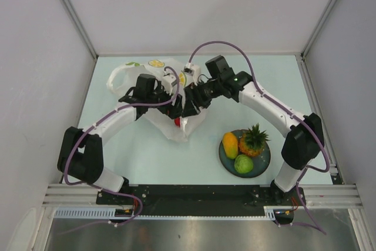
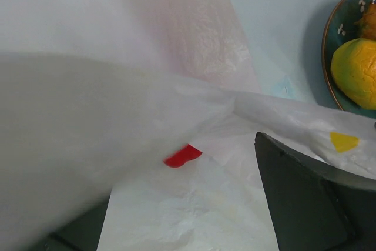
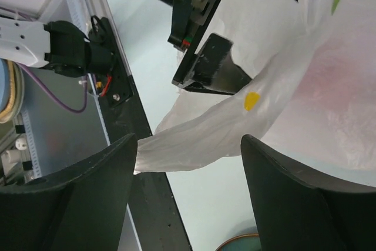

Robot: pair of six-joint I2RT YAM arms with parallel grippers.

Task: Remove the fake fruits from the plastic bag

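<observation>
The white plastic bag [image 1: 161, 116] lies on its side at the left middle of the table, its opening toward the right. A red fruit [image 2: 183, 156] shows partly in the bag, mostly covered by folds. My left gripper [image 1: 176, 109] is open at the bag's mouth, with bag film [image 2: 147, 121] lying across in front of it. The right gripper [image 1: 191, 111] is also open, close beside the left one at the bag's edge. In the right wrist view a fold of the bag [image 3: 200, 139] runs between the right fingers, not gripped.
A dark plate [image 1: 258, 171] at the right front holds a pineapple [image 1: 254, 141], a yellow mango-like fruit [image 1: 230, 144] and a green round fruit [image 1: 243, 164]. The arms nearly touch at the bag. The table's front middle is clear.
</observation>
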